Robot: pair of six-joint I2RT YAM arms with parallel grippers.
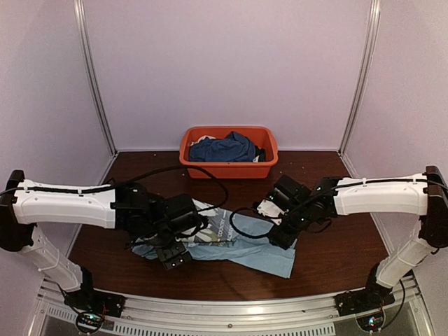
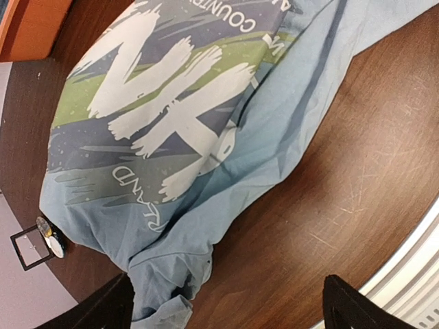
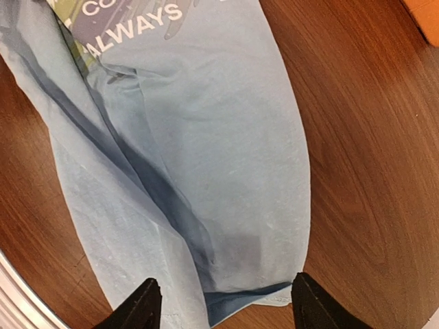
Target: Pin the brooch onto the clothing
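A light blue garment [image 1: 266,259] with a printed panel lies bunched across the table, below both grippers. The left wrist view shows its grey and green print [image 2: 158,89] and a crumpled end at the lower left. Apart stand the fingers [image 2: 350,305] of my left gripper [image 1: 173,256], with nothing between them, over the garment and bare wood. My right gripper [image 1: 283,236] hovers over the garment's folded right end [image 3: 260,205], its fingers [image 3: 140,305] spread with no thing held. Small round items [image 2: 51,236], possibly brooches, lie left of the garment; which they are I cannot tell.
Beside those round items is a small black square frame [image 2: 31,248]. An orange bin [image 1: 227,170] with dark blue cloth [image 1: 224,148] in it stands at the back middle. Bare wood [image 1: 336,266] shows at the right, and a metal rail [image 1: 231,308] runs along the front edge.
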